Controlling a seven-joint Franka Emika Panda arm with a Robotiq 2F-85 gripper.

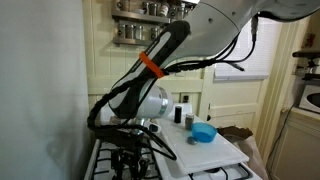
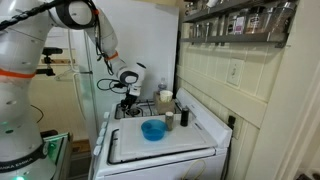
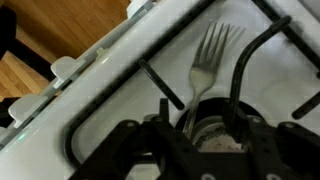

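A metal fork lies over a stove burner in the wrist view, its tines pointing up the frame and its handle running down between my fingers. My gripper is open, with a dark fingertip on either side of the handle and no clear contact visible. Its lower part is dark and blurred there. Seen from outside, the gripper is low over the left side of the stove; the fork cannot be made out in either exterior view.
Black grate bars rise close beside the fork. A white cover on the stove's other side bears a blue bowl. Small containers stand near the back panel, and the stove's front edge is close.
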